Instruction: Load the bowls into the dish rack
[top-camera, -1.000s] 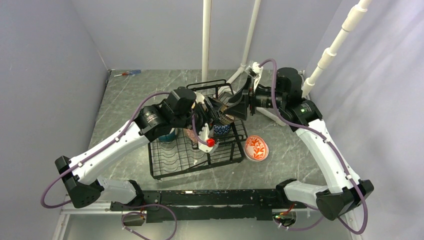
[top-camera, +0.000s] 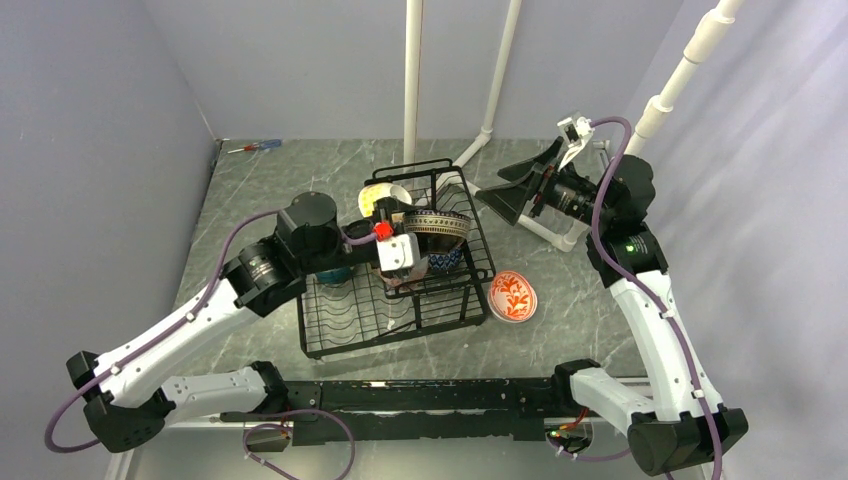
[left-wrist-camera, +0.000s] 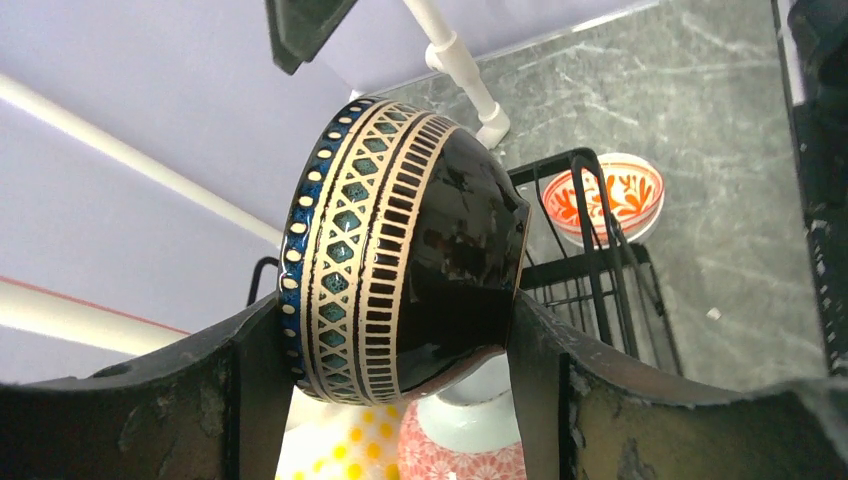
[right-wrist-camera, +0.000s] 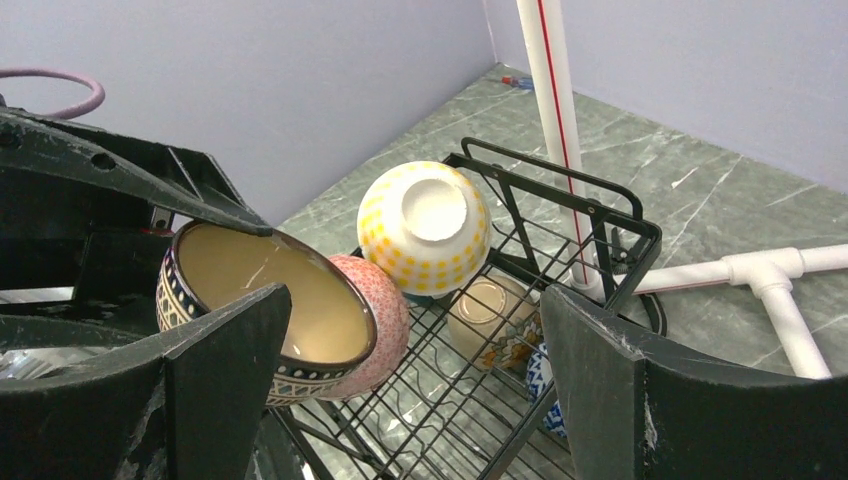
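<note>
A dark bowl (top-camera: 437, 228) with a patterned band is held tilted by my left gripper (top-camera: 400, 225) above the black dish rack (top-camera: 390, 330); in the right wrist view its tan inside (right-wrist-camera: 265, 285) faces up. My right gripper (top-camera: 515, 190) stands open and empty, right of the rack. Yellow-dotted (right-wrist-camera: 425, 235), pink (right-wrist-camera: 380, 310), floral (right-wrist-camera: 480, 320) and blue-patterned (right-wrist-camera: 540, 385) bowls are in the rack, with a teal bowl (top-camera: 335, 275) at left.
A red-and-white bowl (top-camera: 512, 296) lies on the counter right of the rack. White pipes (top-camera: 410, 80) stand behind the rack. A screwdriver (top-camera: 255, 146) lies at the back left. The counter's left is otherwise clear.
My left gripper has turned and shifted slightly left with the dark bowl. The right gripper has backed away to the right from the bowl.
</note>
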